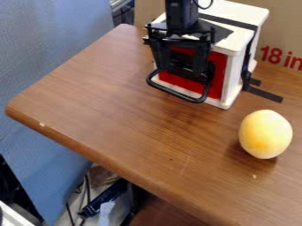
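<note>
My black gripper (179, 44) hangs at the top centre, in front of a white box (229, 55) with a red face (217, 72). A black bar-like handle and dark parts stand against the red face, below the gripper, and are hard to separate from it. Whether the fingers are open or shut cannot be told. A pale yellow egg-shaped object (266, 134) rests on the wooden table (118, 115) at the right.
A cardboard box (283, 53) with red lettering stands behind. The table's left and middle are clear. A blue panel (41, 62) lies beyond the table's left edge, with clutter on the floor below.
</note>
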